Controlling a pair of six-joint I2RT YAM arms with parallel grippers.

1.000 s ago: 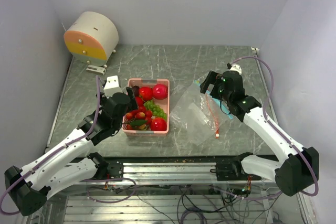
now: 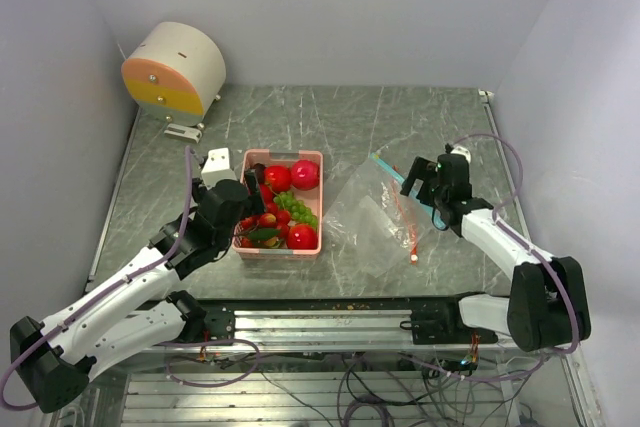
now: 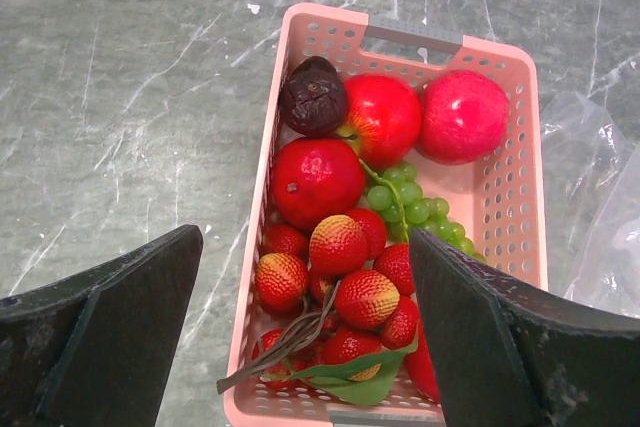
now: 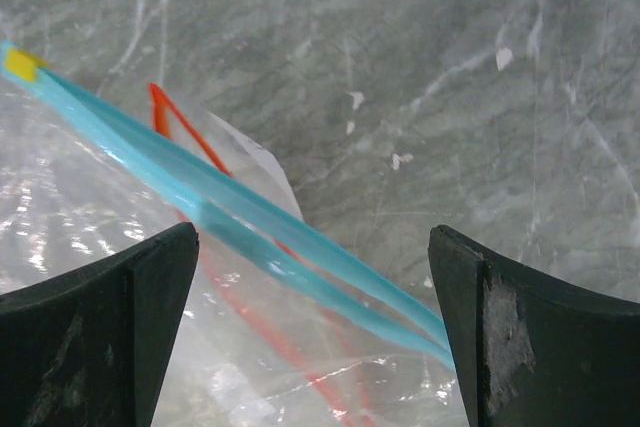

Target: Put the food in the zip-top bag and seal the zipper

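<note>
A clear zip top bag (image 2: 370,222) lies flat on the table, its blue zipper strip (image 4: 270,232) running slantwise between the open fingers of my right gripper. That gripper hovers over the bag's mouth, and nothing is held in it. Red lines (image 4: 260,327) show on the clear plastic. The food fills a pink basket (image 3: 255,247): strawberries (image 3: 365,299), green grapes (image 3: 415,199), red round fruit (image 3: 463,117) and a dark wrinkled fruit (image 3: 313,102). Over the basket's left side, my left gripper stands open and empty above the strawberries.
A white drum-shaped container (image 2: 180,62) with an orange and yellow face stands at the back left. Bare grey table (image 2: 345,117) lies behind the basket and bag. Walls close in the left, back and right sides.
My right gripper has shifted a little right and forward over the bag's zipper and appears lower. The left arm, basket and bag look unchanged.
</note>
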